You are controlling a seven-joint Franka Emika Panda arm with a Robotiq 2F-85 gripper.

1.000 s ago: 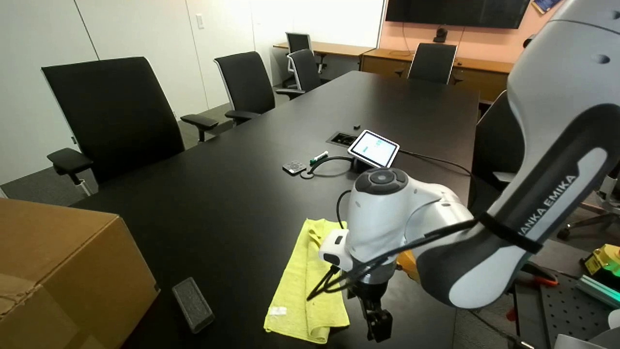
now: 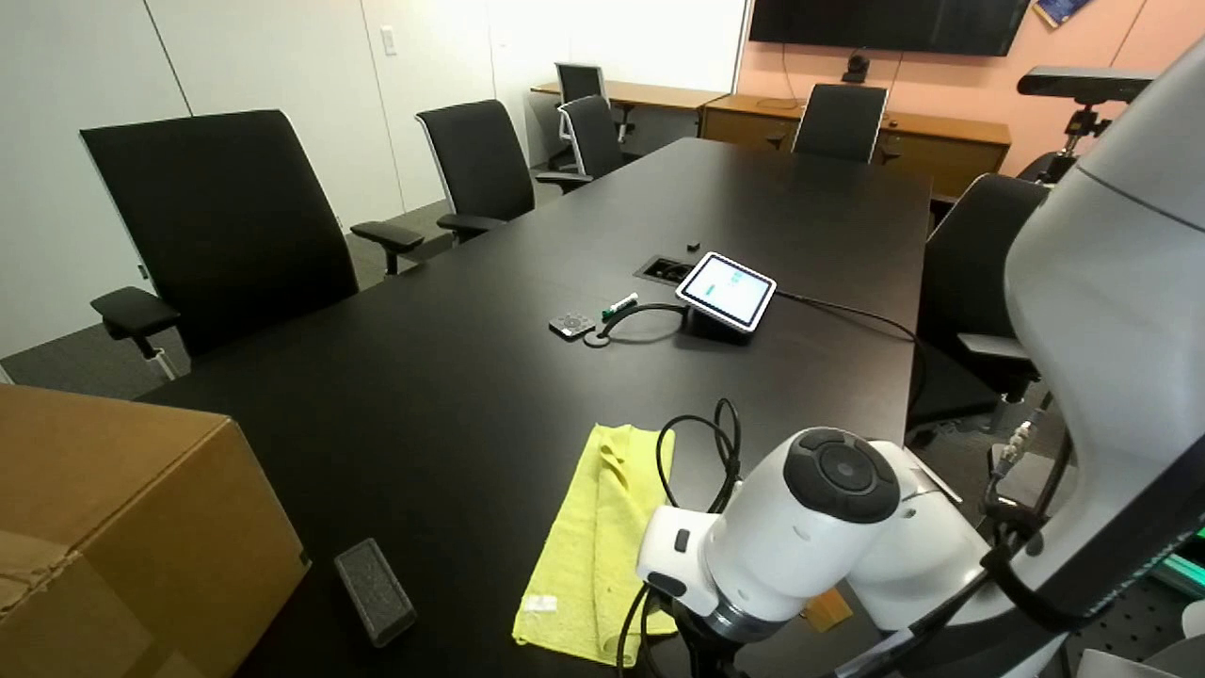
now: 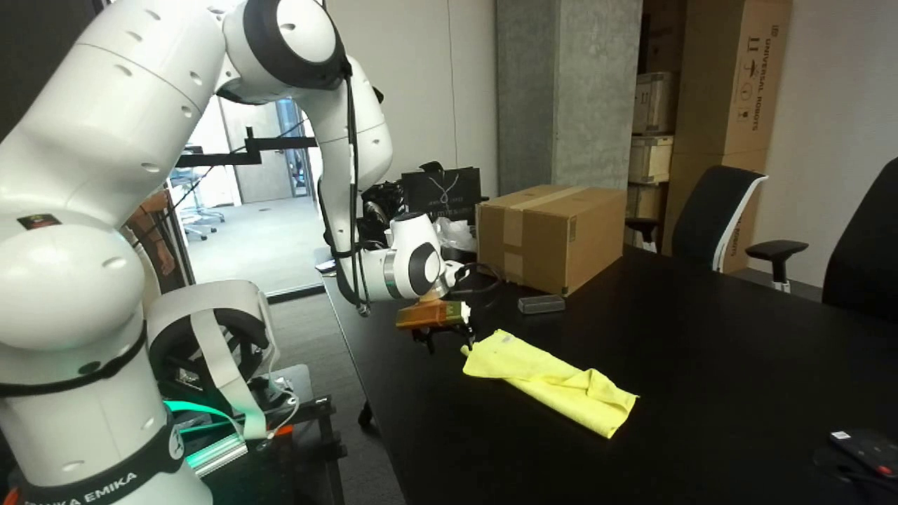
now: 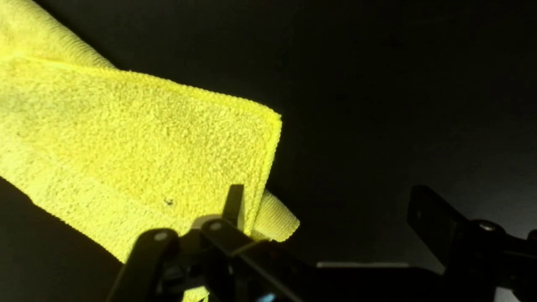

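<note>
A yellow cloth (image 2: 582, 531) lies loosely folded on the black table, its length shown in exterior view 2 as a yellow strip (image 3: 551, 379). Over its near end hovers my gripper (image 3: 446, 341), fingers wide apart. In the wrist view, one finger (image 4: 234, 204) overlaps the cloth (image 4: 151, 136) close to its corner, while the opposite finger (image 4: 428, 216) is above bare table. Nothing sits between them. Whether the left finger touches the cloth cannot be told. In exterior view 1 the arm's wrist hides most of the gripper.
A dark grey eraser-like block (image 2: 376, 591) rests beside a cardboard box (image 2: 147, 531). Farther up the table stand a tablet (image 2: 729, 290), a marker (image 2: 620, 305) and a small grey box (image 2: 571, 326). A remote (image 3: 867, 452) lies at the right. Table around the cloth is largely clear.
The arm has swung and its wrist has tilted and moved lower in exterior view 1, bringing the hand nearer the cloth's near end. The cloth looks unmoved.
</note>
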